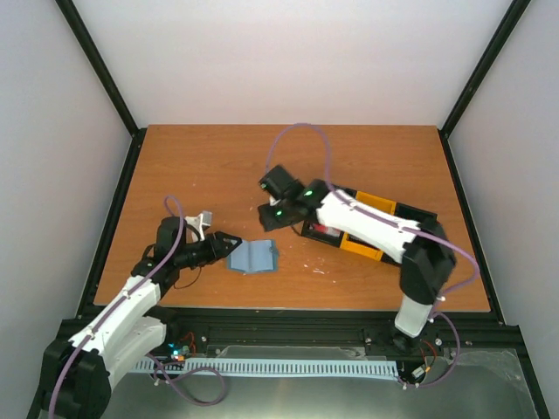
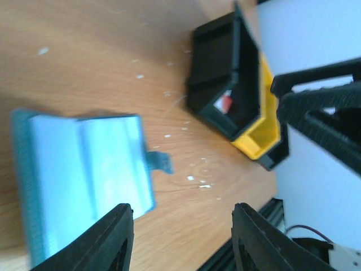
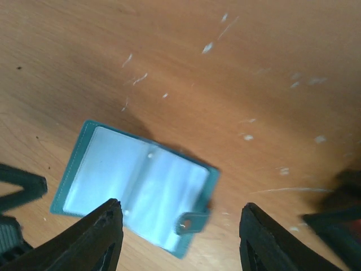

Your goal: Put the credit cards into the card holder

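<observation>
The blue card holder [image 1: 253, 256] lies opened flat on the table, its two clear sleeves face up and its snap strap [image 3: 192, 223] sticking out on one side. No card is seen loose on it, though I cannot tell what the sleeves hold. Close to its left edge is my left gripper, fingers apart and nothing between them. Higher up, behind the holder, my right gripper also stands open and empty. A red and white card [image 2: 224, 103] shows inside the left compartment of the box.
A black and yellow compartment box [image 1: 376, 202] stands to the right, partly covered by my right arm. The table [image 1: 205, 157] is clear at the back, apart from small pale scuffs.
</observation>
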